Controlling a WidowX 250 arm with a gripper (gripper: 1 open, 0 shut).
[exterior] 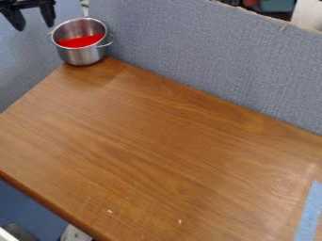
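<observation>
A steel pot (82, 55) with two side handles and a red inside stands in the back left corner of the wooden table (164, 151). My black gripper (32, 21) hangs at the top left edge of the view, above and left of the pot and apart from it. Its two fingers point down and stand apart, with nothing seen between them; its upper part is cut off by the frame. A pale upright object, perhaps a utensil or post, shows just behind the pot.
A grey padded wall (220, 71) runs along the back and left of the table. The rest of the tabletop is bare, with a blue tape strip (308, 212) at the right. Some objects show beyond the wall at the top right.
</observation>
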